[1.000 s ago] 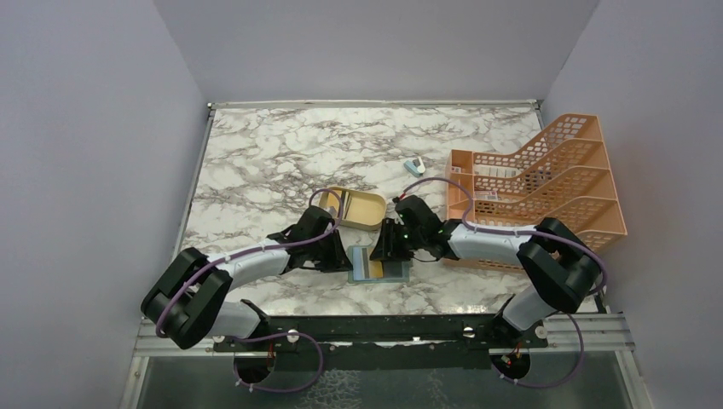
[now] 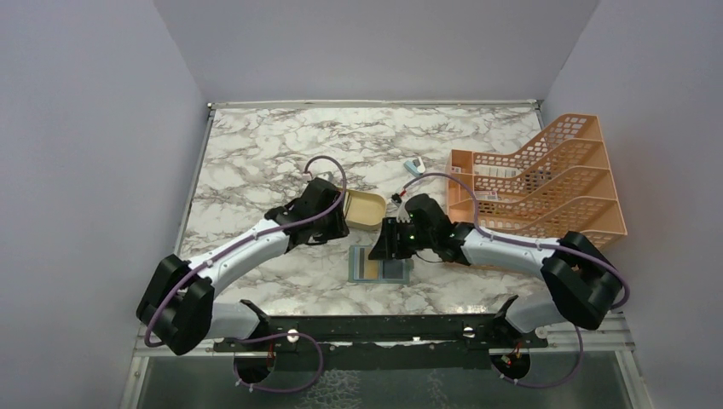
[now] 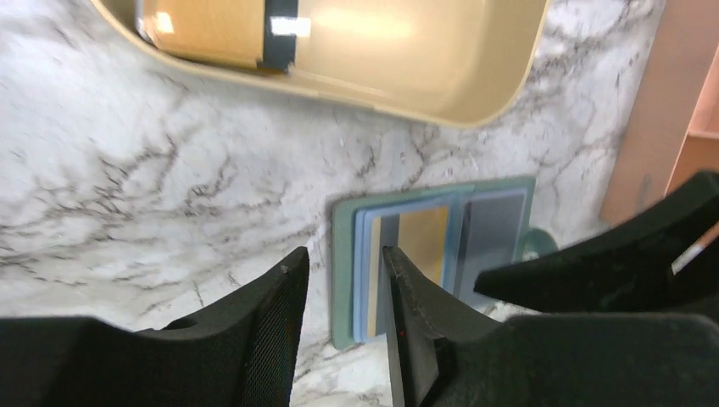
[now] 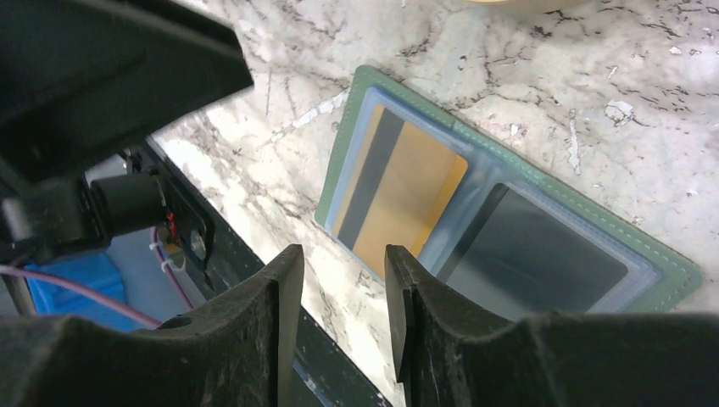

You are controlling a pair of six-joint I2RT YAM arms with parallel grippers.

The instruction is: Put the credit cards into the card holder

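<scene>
The open card holder [image 2: 354,278] lies on the marble table, blue-green rimmed, with a gold card [image 4: 409,182] in its left pocket and a dark panel [image 4: 534,250] on its right side. Another gold card [image 3: 208,30] with a dark stripe lies in the beige tray [image 3: 398,51]. My left gripper hovers up and left of the holder, near the tray, its fingers parted with nothing between them. Over the holder is my right gripper, also open and empty; its fingertips are apart, close to the card's lower edge.
A large orange rack [image 2: 546,196] stands on the right. A small blue and white item [image 2: 414,166] rests behind the tray. The back and left of the table are clear, while my two grippers are close together.
My left gripper has risen and moved back from beside the holder toward the tray. The right gripper has shifted slightly. Earlier, the gold card stuck out farther right in the holder; now it sits farther left.
</scene>
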